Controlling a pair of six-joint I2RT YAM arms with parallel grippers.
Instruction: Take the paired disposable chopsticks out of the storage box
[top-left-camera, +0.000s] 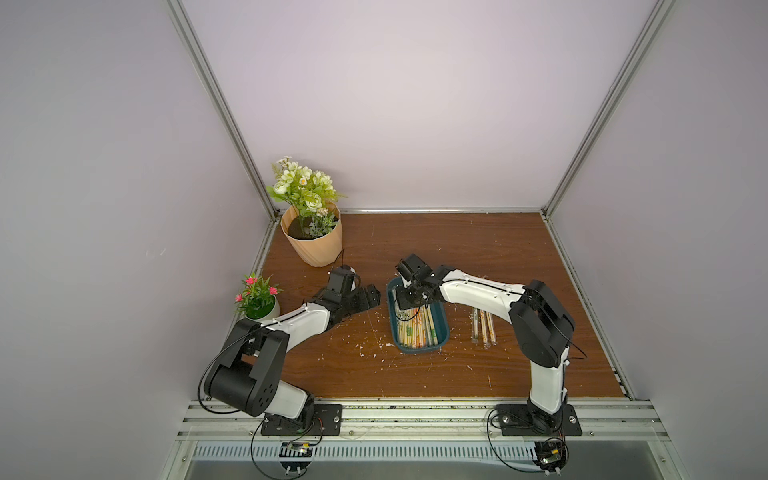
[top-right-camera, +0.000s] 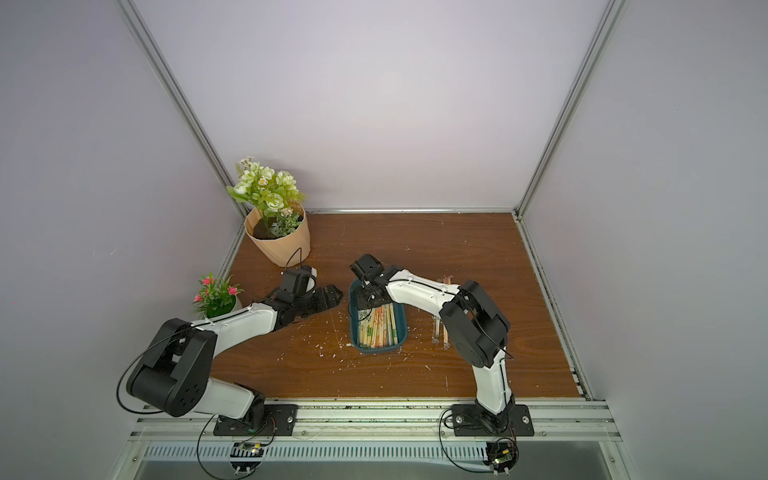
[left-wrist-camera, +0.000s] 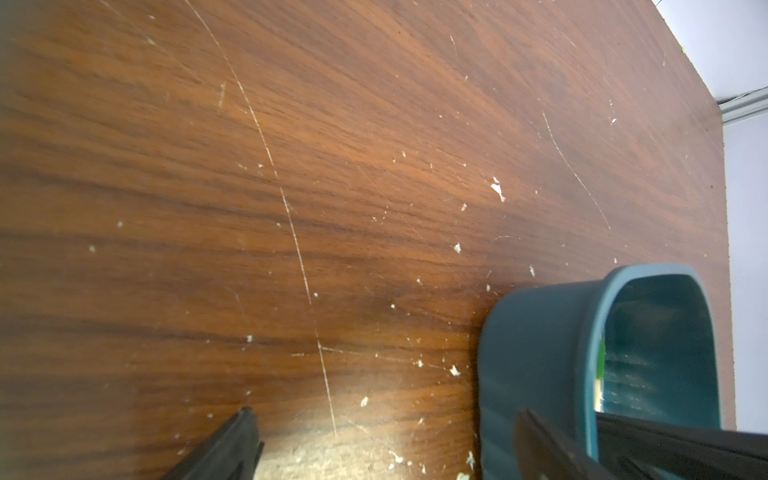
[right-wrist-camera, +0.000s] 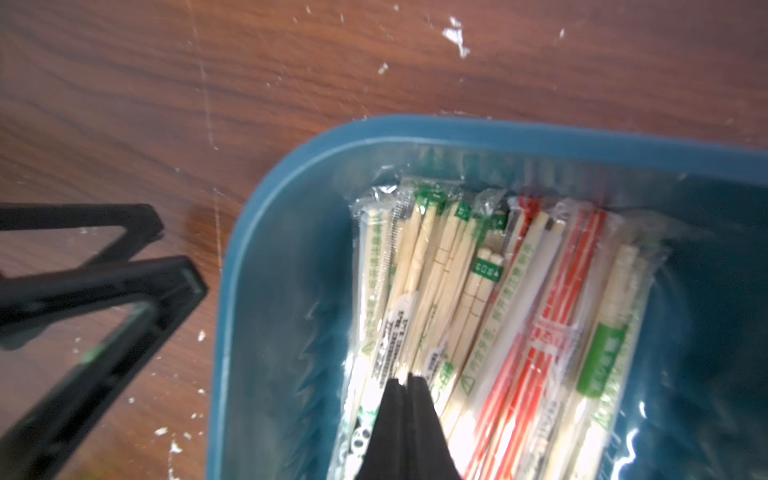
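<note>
Inside the blue storage box (top-left-camera: 445, 342), several wrapped pairs of disposable chopsticks (right-wrist-camera: 552, 336) lie side by side, with green or red bands. My right gripper is shut over them, its fingertips pressed together with nothing between them. The packs stay below and around its fingers. From above, the right arm covers the far end of the box. Just left of the box, my left gripper stands open and empty, with bare table between its fingers; its fingers (right-wrist-camera: 172, 276) also show at the left of the right wrist view.
Several chopstick packs (top-left-camera: 484, 328) lie on the table right of the box, partly under the right arm. A large flower pot (top-left-camera: 316, 249) and a small one (top-left-camera: 272, 312) stand at the left. Free table lies behind and in front of the box.
</note>
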